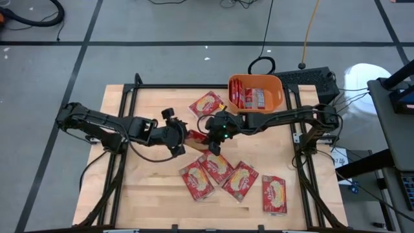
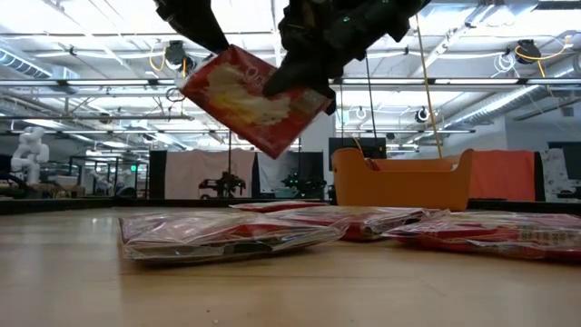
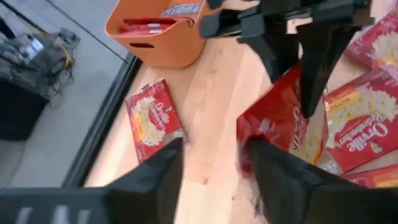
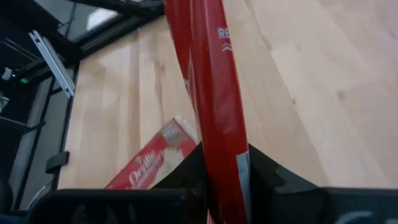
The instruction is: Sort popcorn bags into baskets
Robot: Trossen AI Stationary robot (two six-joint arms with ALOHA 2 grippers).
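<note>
A red popcorn bag (image 2: 241, 109) hangs tilted above the table between the two arms. My right gripper is shut on it; in the right wrist view the bag (image 4: 214, 93) rises edge-on from between the fingers. My left gripper is open, its blurred fingers (image 3: 165, 174) spread apart, with one finger close to the bag's near edge. Whether they touch is unclear. On the table lie more red bags: one (image 1: 208, 103) at the back, a cluster of three in front, and another (image 1: 274, 195) at the right. An orange basket (image 1: 276, 90) contains several packets.
Black rails (image 1: 294, 97) run along the table's sides. A dark box (image 1: 310, 84) stands on the floor beyond the basket. Bare wood (image 1: 145, 194) lies open at the front left of the table.
</note>
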